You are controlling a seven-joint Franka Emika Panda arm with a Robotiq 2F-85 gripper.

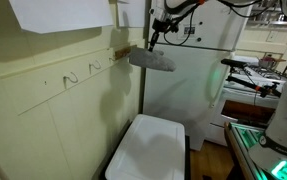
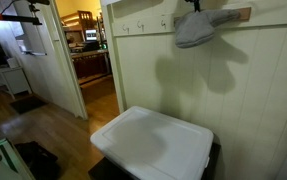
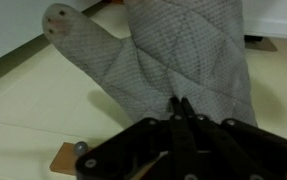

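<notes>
A grey quilted oven mitt (image 1: 153, 60) is held out near the wall, above and behind the white lid (image 1: 151, 148). From above, my gripper (image 1: 152, 46) meets its upper edge and looks shut on the cloth. In the second exterior view the mitt (image 2: 195, 31) overlaps the wooden piece (image 2: 245, 14) of the hook rail, its thumb pointing right. The wrist view has the mitt (image 3: 173, 50) spread beyond my dark fingers; the fold between the fingertips is hard to make out. Whether the mitt touches a hook cannot be seen.
Wall hooks (image 2: 140, 27) run along the rail left of the mitt. A rounded metal knob (image 3: 80, 148) sits on the wood close to the gripper. A white refrigerator stands beyond the arm. Open floor (image 2: 58, 130) lies left of the lid.
</notes>
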